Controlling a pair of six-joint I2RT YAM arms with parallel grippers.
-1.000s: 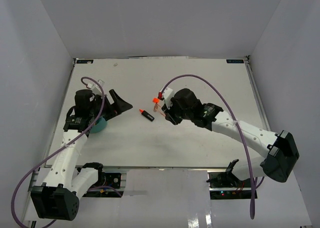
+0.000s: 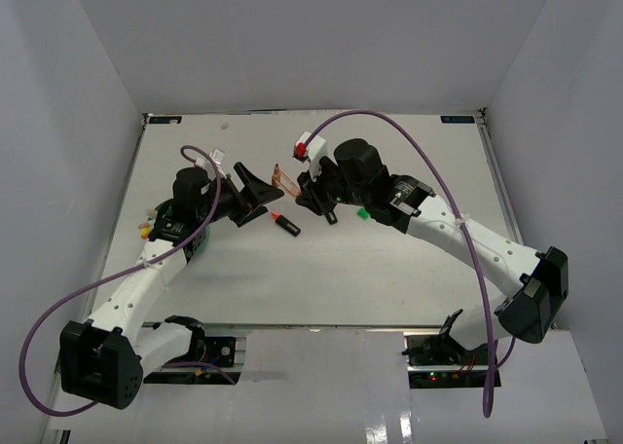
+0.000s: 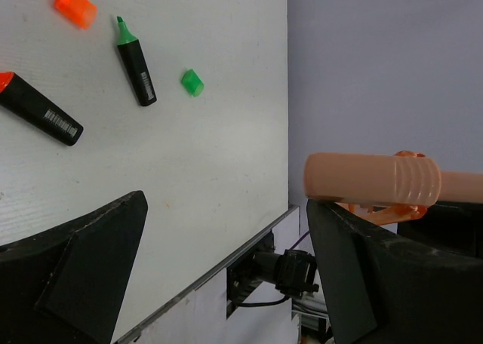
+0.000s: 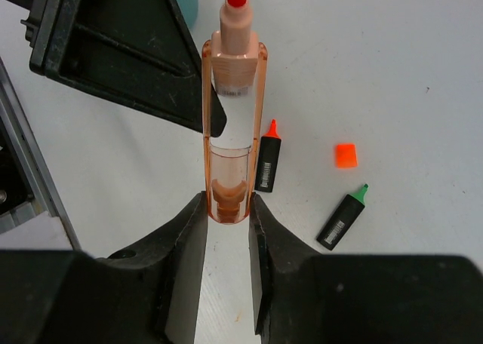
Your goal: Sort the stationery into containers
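My right gripper is shut on the lower end of a peach, partly clear pen-like item (image 4: 235, 69) with a red tip; in the top view it is held above the table. My left gripper stands open close by, one finger beside the item's far end. In the left wrist view the peach item (image 3: 370, 176) crosses above the right-hand finger, not clearly between the two. An uncapped orange highlighter (image 4: 267, 163) and an uncapped green highlighter (image 4: 343, 219) lie on the table, with an orange cap (image 4: 346, 155) and a green cap (image 3: 192, 82).
Under the left arm a teal container (image 2: 201, 240) with items in it is mostly hidden. The table's (image 2: 311, 288) front part is bare, as is its back right. Both arms stand close together over the middle.
Raised and shifted left, the right gripper carries the peach item toward the left one. The left gripper has moved right and now stands nearer to it.
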